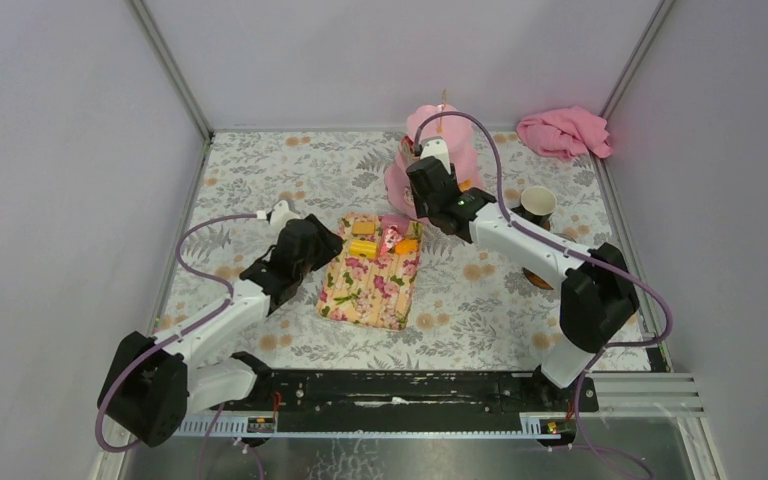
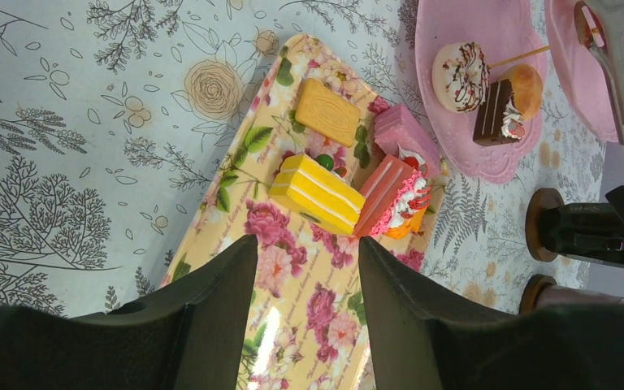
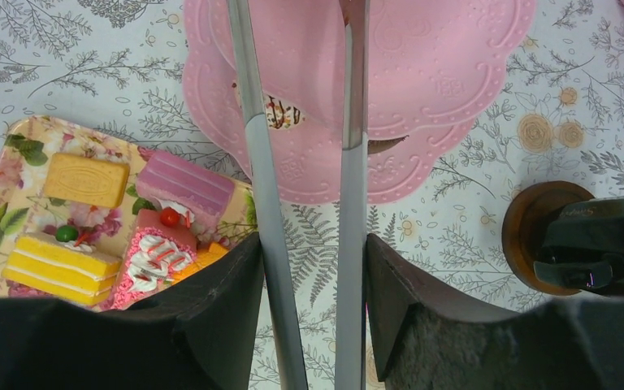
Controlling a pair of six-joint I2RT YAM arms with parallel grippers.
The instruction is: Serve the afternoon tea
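Note:
A pink tiered stand (image 1: 398, 182) stands at the back centre, with a donut (image 2: 455, 77) and chocolate cake (image 2: 494, 114) on its lower plate. My right gripper is over it, on the long grey arms of a tong-like tool (image 3: 349, 211) that reach to the upper plate. My left gripper hangs open and empty beside a floral tray (image 1: 365, 290) holding a biscuit (image 3: 85, 179), yellow cake (image 3: 57, 268), pink cake (image 3: 187, 183) and red cream cake (image 3: 150, 264).
A cup (image 1: 538, 200) and wooden coasters (image 3: 524, 227) are on the right. A pink cloth (image 1: 565, 132) lies at the back right. The table's left side is clear.

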